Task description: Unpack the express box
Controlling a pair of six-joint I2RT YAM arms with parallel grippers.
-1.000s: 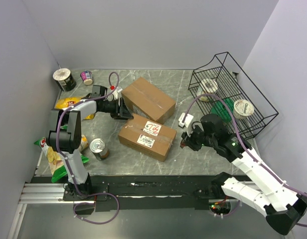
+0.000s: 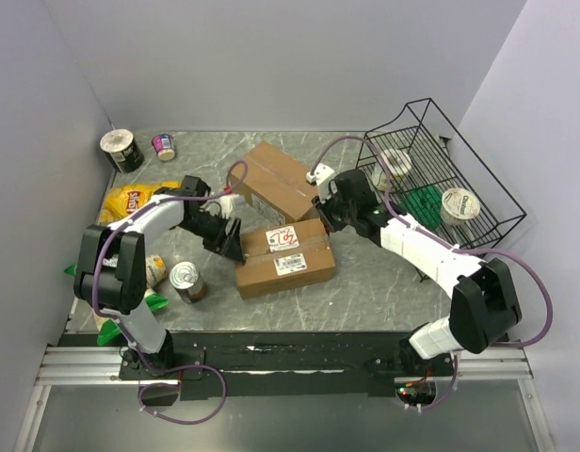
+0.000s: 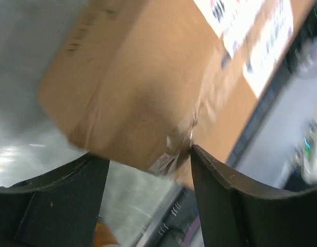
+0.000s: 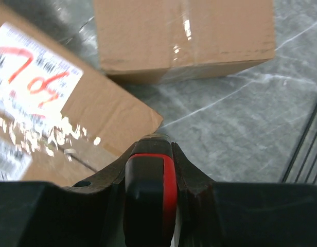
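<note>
Two taped cardboard boxes are on the grey surface: the front box (image 2: pixel 286 275) with white labels, one with red writing, and the rear box (image 2: pixel 277 174) behind it. My left gripper (image 2: pixel 232 245) is open at the front box's left end, its dark fingers against the cardboard in the left wrist view. My right gripper (image 2: pixel 330 218) is at the front box's back right corner. In the right wrist view a dark tool tip with a red strip (image 4: pixel 169 180) fills the bottom centre, and whether the fingers are open or shut is unclear.
A black wire rack (image 2: pixel 431 151) with tubs stands at the right. Cans (image 2: pixel 187 282), a cup (image 2: pixel 164 146) and snack bags (image 2: pixel 128 196) crowd the left side. The surface edge runs along the front, with some bare surface at front right.
My right gripper has moved back and left to the front box. My left gripper has shifted toward the front. The front box has turned, its right end now farther back.
</note>
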